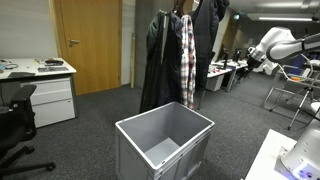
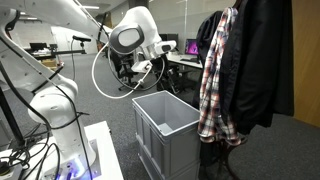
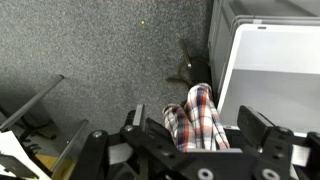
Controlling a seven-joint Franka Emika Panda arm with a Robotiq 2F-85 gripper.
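My gripper is raised at the right of exterior view 1, well apart from the hanging clothes. In the wrist view its two dark fingers are spread wide at the bottom, and the fingers stand open. A plaid shirt appears between them there, but exterior view 1 shows the shirt hanging at a distance. Dark coats hang beside it. On the floor in front stands a grey open bin, which looks empty inside.
A white desk and a black chair are at the left. A white table lies by the robot base. Grey carpet between them is largely clear.
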